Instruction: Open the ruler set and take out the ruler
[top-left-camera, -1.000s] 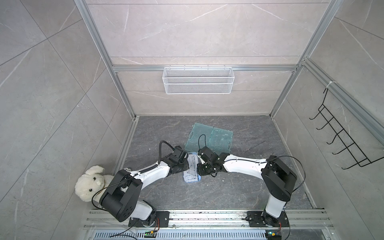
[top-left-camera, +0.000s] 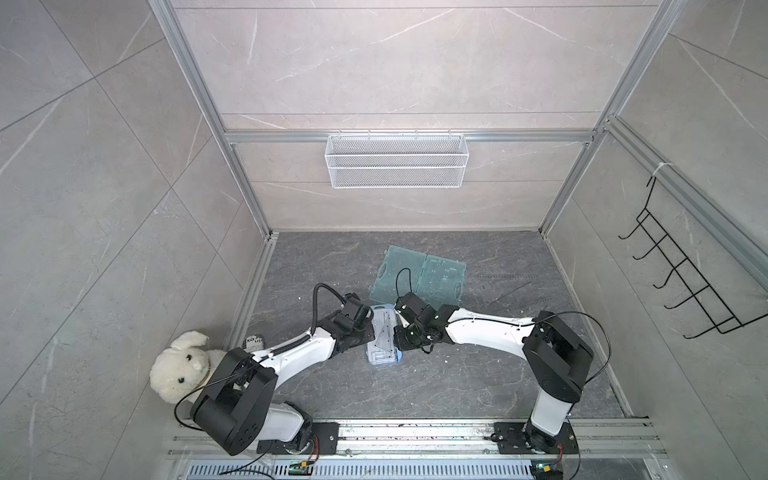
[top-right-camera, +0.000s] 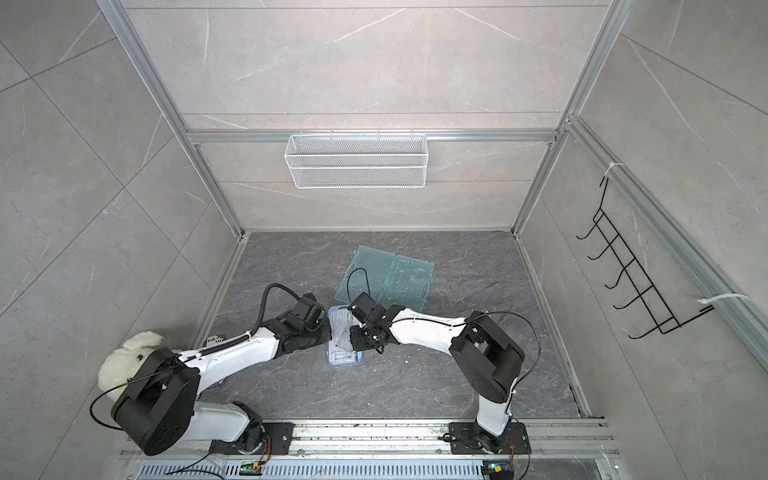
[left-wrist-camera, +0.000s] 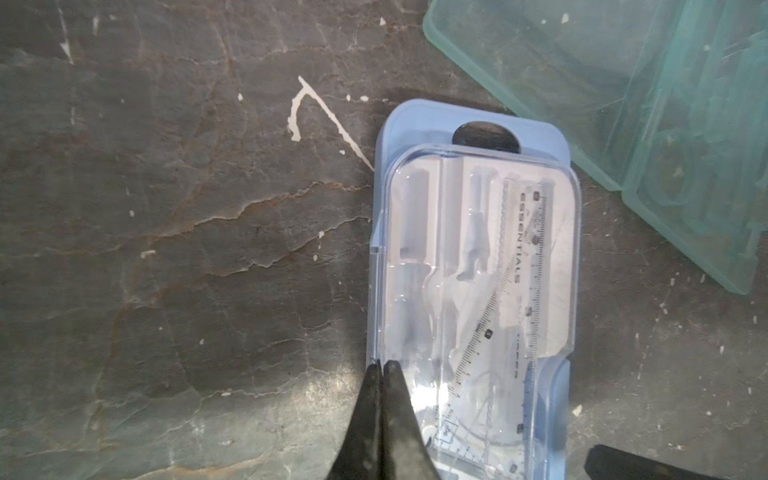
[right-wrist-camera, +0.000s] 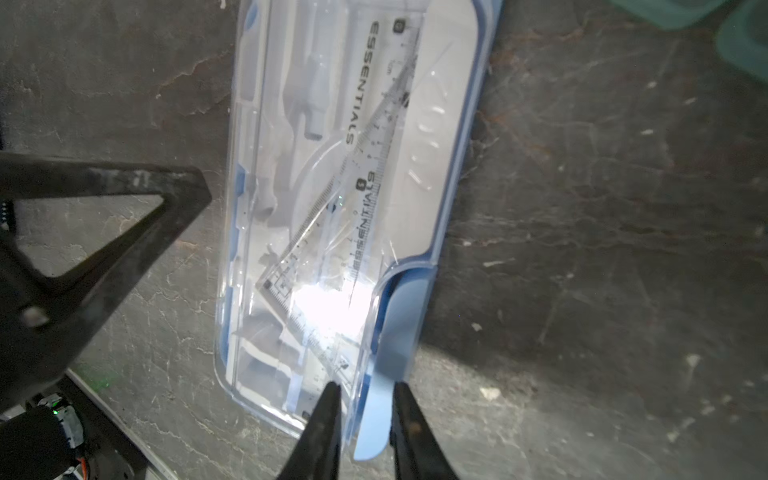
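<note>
A closed ruler set (left-wrist-camera: 480, 240) with a clear lid and light blue back lies flat on the floor between my arms. Through its lid I see the straight ruler (right-wrist-camera: 358, 88) marked ESSENTIALS and a triangle (right-wrist-camera: 281, 272). My left gripper is shut, its tips over the case's left edge; nothing shows between them. Whether they touch the case I cannot tell. At the opposite long side, near one corner, my right gripper stands part open, fingers apart. The blue side strip (right-wrist-camera: 397, 320) appears between its tips, with no clear grip on it.
A translucent green case (top-left-camera: 420, 273) lies spread open just behind the ruler set. A white plush toy (top-left-camera: 188, 368) sits at the left wall. Bare floor (top-left-camera: 448, 388) lies in front of the set and to its right.
My left arm has drawn back slightly to the left, away from the case. The right arm and the ruler set look the same in place.
</note>
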